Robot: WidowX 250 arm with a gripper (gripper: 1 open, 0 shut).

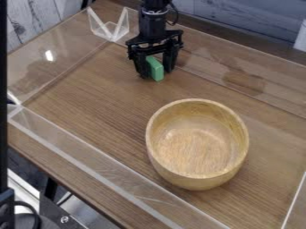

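The black robot gripper (155, 57) is at the back centre of the table, low over a green object (156, 68) that sits between its fingers. Whether the fingers are closed on it or only around it is hard to tell at this size. A large empty wooden bowl (196, 143) stands in the right front part of the table.
The wooden table (78, 116) is clear to the right of the gripper. A clear plastic piece (109, 25) is at the back left, and transparent edging runs along the near left side.
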